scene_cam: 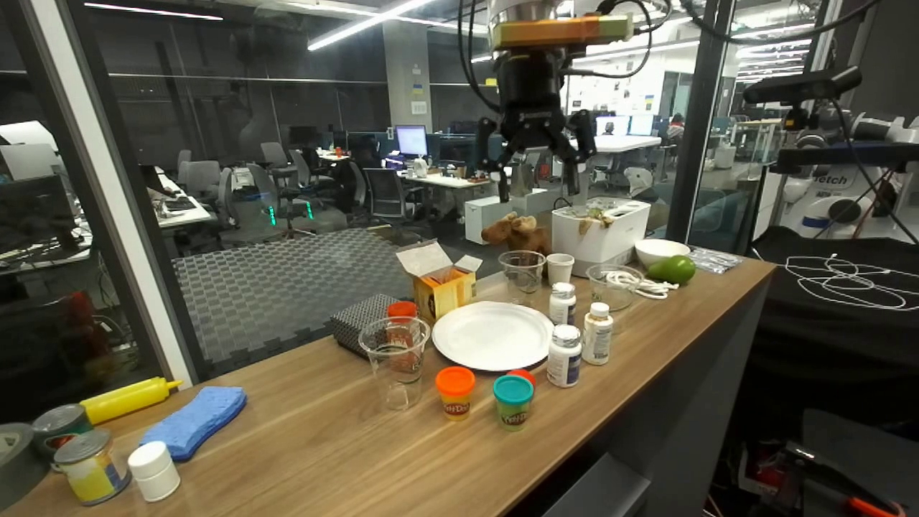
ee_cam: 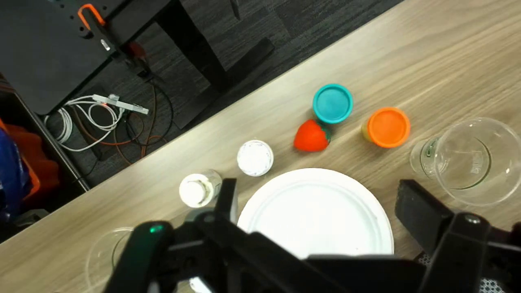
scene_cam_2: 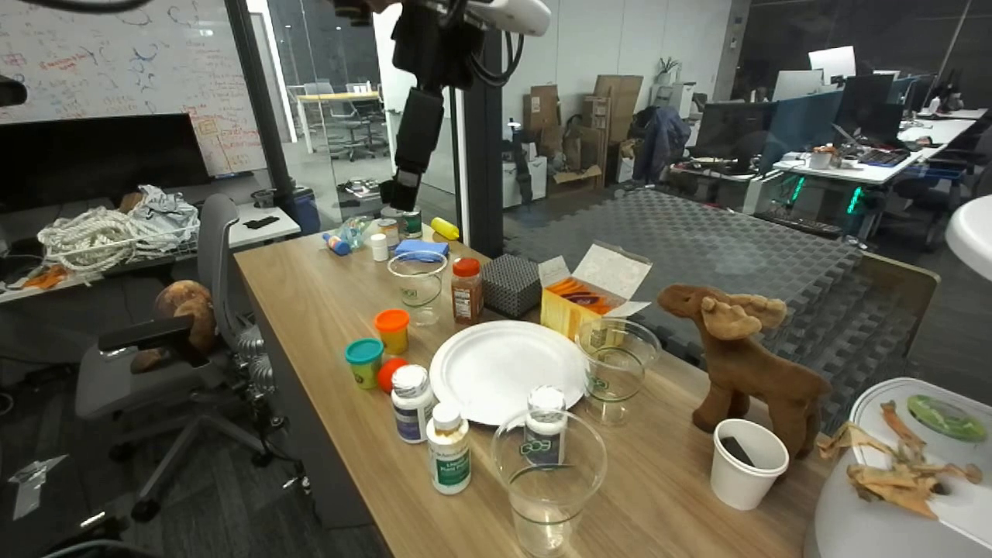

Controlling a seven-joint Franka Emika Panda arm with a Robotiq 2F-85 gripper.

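Observation:
My gripper (scene_cam: 531,194) hangs high above the counter, open, its fingers wide apart and nothing between them. In the wrist view a white plate (ee_cam: 317,215) lies below, partly hidden by the gripper's body. Just off its rim sits a red strawberry-like item (ee_cam: 311,136), close to a teal-lidded Play-Doh tub (ee_cam: 332,103). An orange-lidded tub (ee_cam: 388,127) stands to their right. Beside the plate are a white-capped bottle (ee_cam: 255,158) and a slimmer pill bottle (ee_cam: 196,189). In exterior view 2 the plate (scene_cam_2: 507,370) is bare.
Clear cups (scene_cam_2: 549,474) stand around the plate. Behind it are an open yellow box (scene_cam: 444,291), a black mesh box (scene_cam_2: 511,284) and a red-lidded jar (scene_cam_2: 466,290). A toy moose (scene_cam_2: 749,363) stands near a paper cup (scene_cam_2: 746,465). A blue sponge (scene_cam: 194,421) lies at the left end.

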